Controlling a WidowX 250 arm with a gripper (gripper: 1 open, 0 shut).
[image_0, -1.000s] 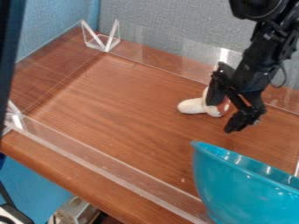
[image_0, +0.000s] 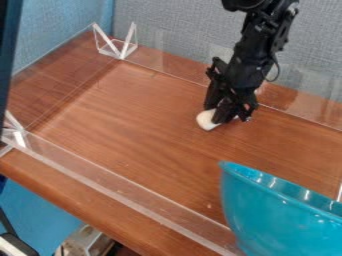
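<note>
A black robot arm reaches down from the top right, its gripper (image_0: 227, 108) low over the wooden table. A small white object (image_0: 209, 120) shows at the fingertips, mostly hidden behind them; the gripper appears shut on it.
A large teal bowl (image_0: 274, 210) fills the lower right. Clear barriers edge the wooden surface (image_0: 120, 130), with white brackets (image_0: 116, 42) at the back left corner. The left and middle of the surface are clear.
The gripper has moved left from the right side down onto the white object, which now shows less and looks turned. A part of it seen a second ago is now hidden.
</note>
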